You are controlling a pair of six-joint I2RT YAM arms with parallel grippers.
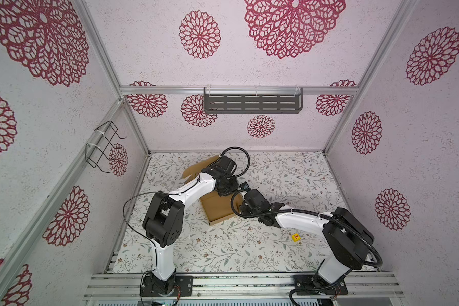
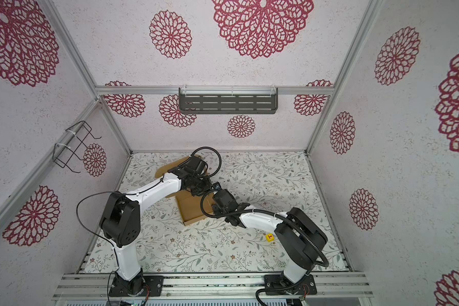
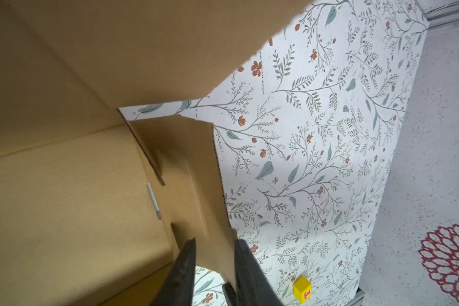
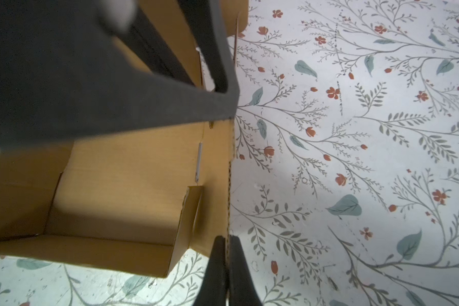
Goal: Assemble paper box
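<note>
A brown cardboard box [image 1: 219,208] lies open on the table, its lid panel [image 1: 199,167] raised at the back left. Its right side wall [image 3: 186,188] stands up with a fold along it. My left gripper straddles that wall from above, shut on the cardboard. Lower down the same side, the thin upper edge of the wall [image 4: 219,183] runs between the fingertips of my right gripper, which is shut on it. A small corner flap [image 4: 186,224] stands inside the wall at the front. In the right wrist view, the left gripper's dark fingers [image 4: 224,97] cover part of the wall.
A yellow cube [image 1: 295,237] lies on the table to the right, near the right arm. Both grippers are close together at the box's right side. The back right of the patterned table [image 1: 295,173] is clear.
</note>
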